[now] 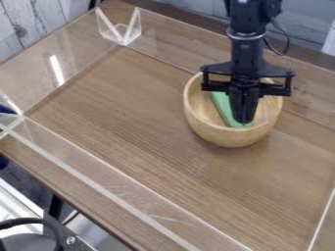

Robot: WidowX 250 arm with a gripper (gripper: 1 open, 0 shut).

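A black robot gripper (246, 90) reaches down from the top over a light wooden bowl (207, 125) on the right part of the table. Its lower end is inside the bowl's outline, over a green block (225, 106) that lies in the bowl. The gripper looks shut; the black parts partly hide the block, and I cannot tell whether anything is between the fingertips.
The wooden table (118, 147) is mostly clear to the left and front. A white wire-like shape (120, 27) stands at the back left. Black hardware with a cable (26, 238) is at the lower left edge.
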